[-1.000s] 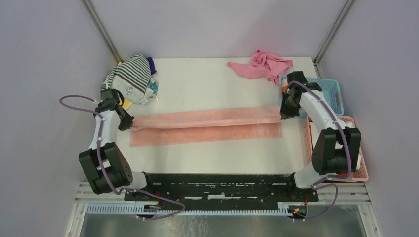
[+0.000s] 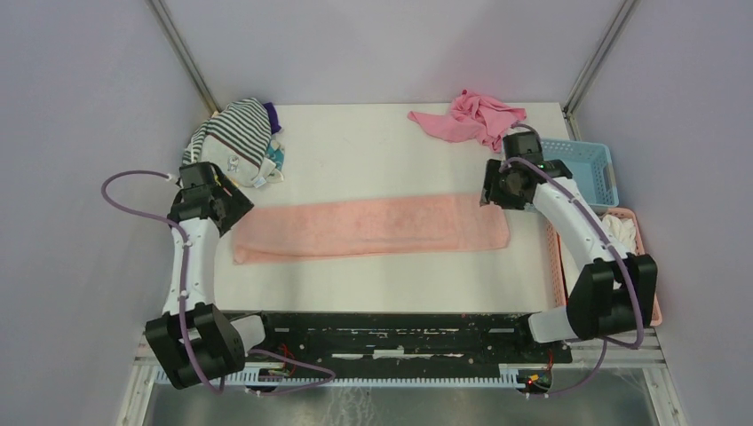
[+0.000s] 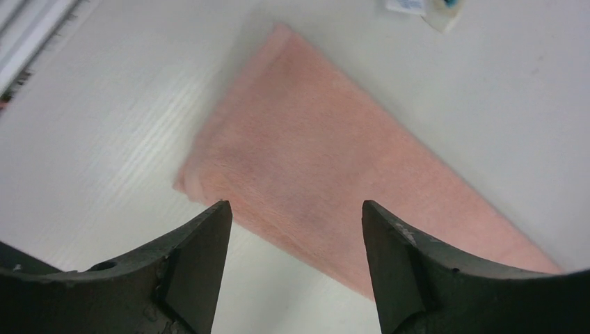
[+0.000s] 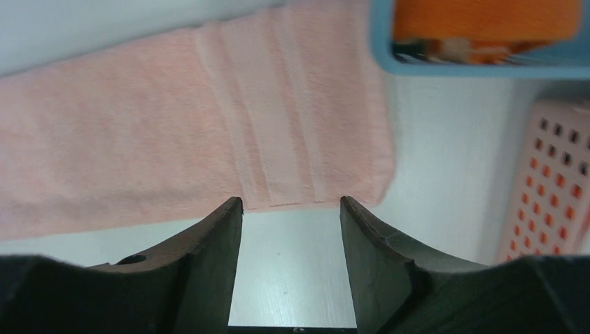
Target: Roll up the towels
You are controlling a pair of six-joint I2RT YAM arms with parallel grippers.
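Observation:
A pink towel lies as a long flat strip across the table, slightly uneven at its left end. My left gripper is raised over that end, fingers apart and empty; in the left wrist view the towel shows below them. My right gripper hangs over the right end, open and empty; the right wrist view shows the towel's banded end flat beneath it.
A striped cloth pile sits back left. A crumpled pink cloth lies back right, near a blue basket and a pink basket. The table's middle back is clear.
The towel's raised edge has come down toward the front to lie flat, folded over the lower part. Both grippers have let it go and moved up and away from it.

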